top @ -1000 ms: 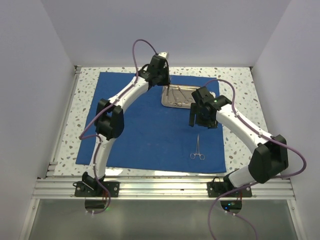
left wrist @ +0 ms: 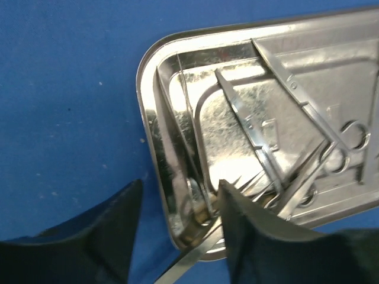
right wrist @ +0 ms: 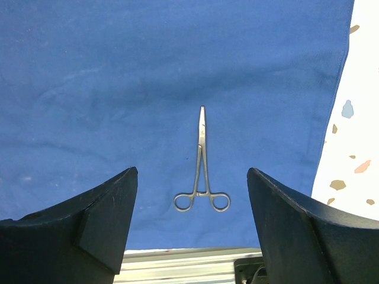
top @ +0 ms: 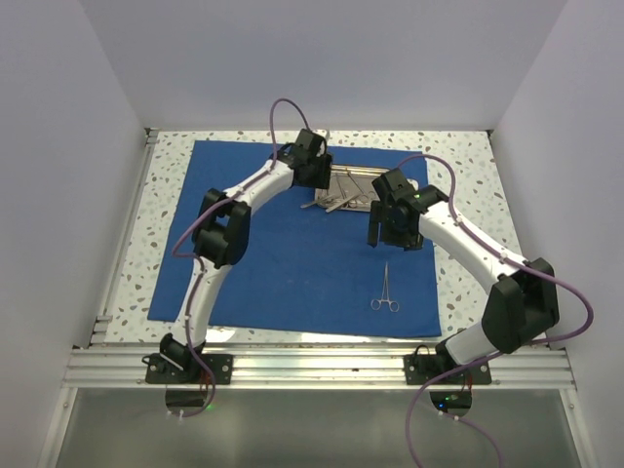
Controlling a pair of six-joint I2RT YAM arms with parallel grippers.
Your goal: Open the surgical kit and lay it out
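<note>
In the top view my left gripper (top: 322, 183) hangs over the left end of the metal tray (top: 355, 210). Its fingers (left wrist: 121, 216) stand apart with no instrument gripped between them. Slender tweezers (left wrist: 183, 127) lie in the tray's left side. Another tweezer-like piece (left wrist: 188, 258) rests across the near rim, its end sticking out over the cloth. Two scissor-handled instruments (left wrist: 295, 90) lie further right among other metal pieces, partly overlapping. My right gripper is open and empty above the cloth; a ring-handled clamp (right wrist: 202, 142) lies flat below.
A blue cloth (top: 292, 273) covers most of the speckled table (top: 468, 185). Its middle and left are clear. Both arms reach in from the front, the right one passing over the table's right side.
The left gripper has come down and nearer over the tray's left end. Thin instruments now lie across the tray's near edge where none showed earlier. The right arm has hardly moved.
</note>
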